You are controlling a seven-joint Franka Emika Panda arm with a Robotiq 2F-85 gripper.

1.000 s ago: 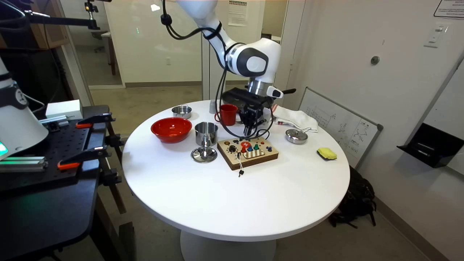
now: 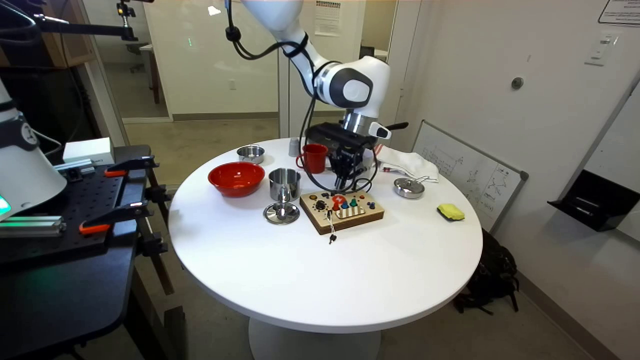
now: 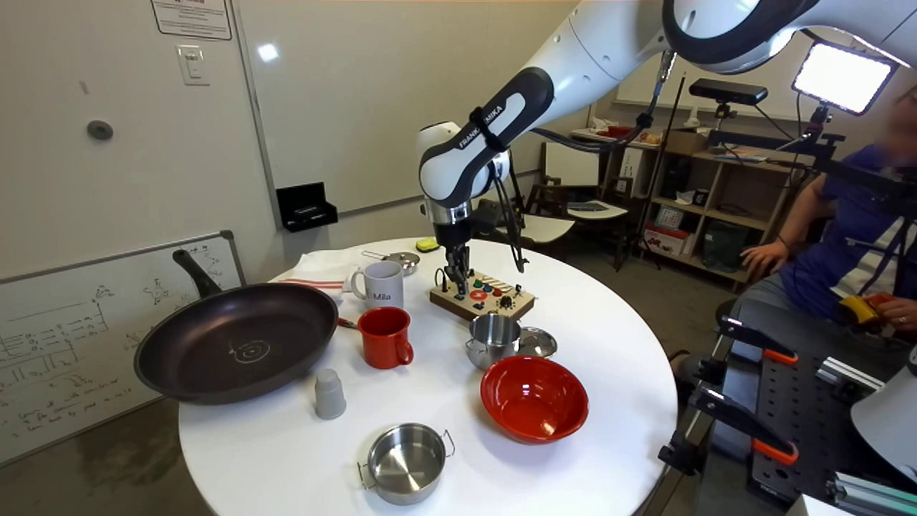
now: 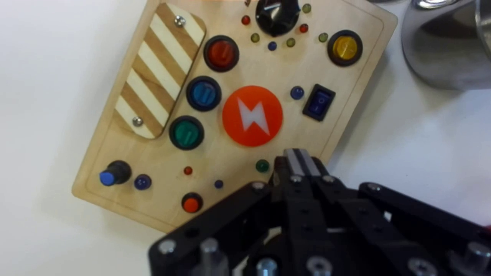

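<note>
A wooden board of switches and knobs [image 4: 156, 170] lies on the white table, filling much of the wrist view. Colored buttons, a striped plate [image 4: 158, 69], a dark blue rocker switch [image 4: 318, 102] and an orange disc with a lightning mark [image 4: 252, 115] sit on its face. My gripper is shut, its two fingertips side by side with nothing showing between them. It points down over the board's edge, close to a green light [image 4: 262, 165]. Whether the tips touch the board I cannot tell; my fingers hide that part. Exterior view 2 shows the gripper [image 3: 460, 288] low at the board [image 3: 447, 302].
Near the board stand a steel pot [image 3: 495, 337], a lid [image 2: 281, 213], a red bowl [image 2: 236, 179], a red mug [image 3: 384, 335] and a white mug [image 3: 383, 284]. A large pan [image 3: 241, 344] lies farther off. The table's front [image 2: 324, 276] is clear.
The arm and gripper have lowered slightly toward the board, with a small shift to the right in exterior view 1. Board and dishes have stayed put.
</note>
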